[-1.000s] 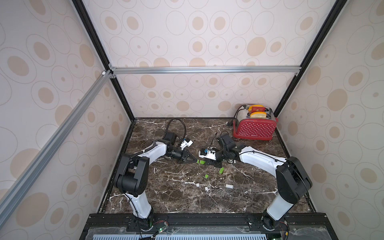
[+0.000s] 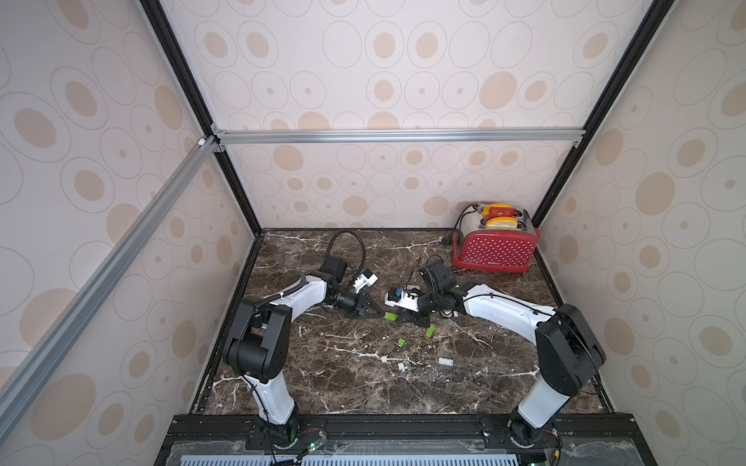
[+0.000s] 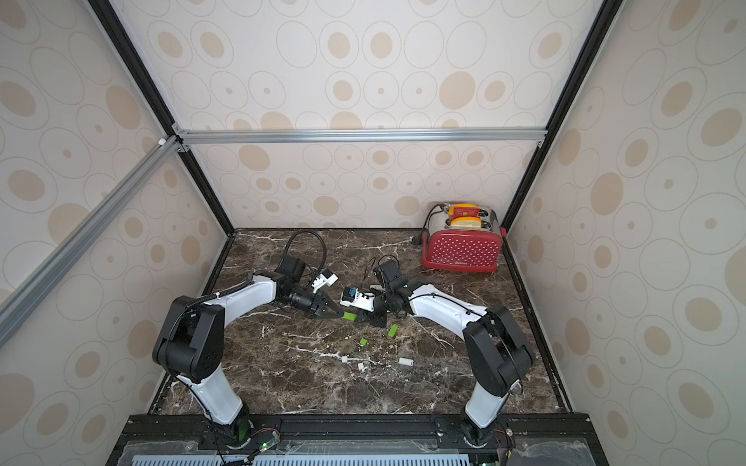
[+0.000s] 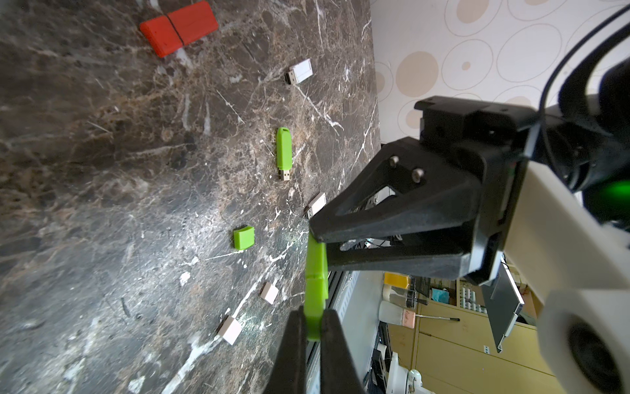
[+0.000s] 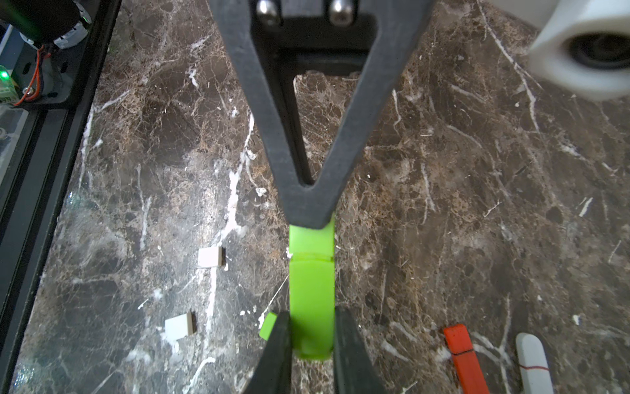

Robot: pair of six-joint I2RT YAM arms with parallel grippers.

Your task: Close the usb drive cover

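A green USB drive is held between my two grippers, above the table. In the right wrist view, its body [image 5: 311, 308] meets the green cover [image 5: 311, 241] end to end, with a thin seam line between them. My right gripper is shut on the body. My left gripper looks shut on the cover, with green showing between its fingertips. From the left wrist, the two parts touch, with a slight step where they join. Whether the cover sits fully home cannot be told.
Below lie another green drive [image 4: 284, 149] with bare plug, a loose green cap [image 4: 243, 237], small white caps [image 5: 178, 326], a red drive [image 4: 178, 27] and a white drive [image 5: 535, 364]. A red toaster [image 2: 497, 250] stands at the back right.
My left gripper has shifted slightly to the right, toward the right gripper. The small dark gap in the green between the grippers no longer shows. The right arm looks still.
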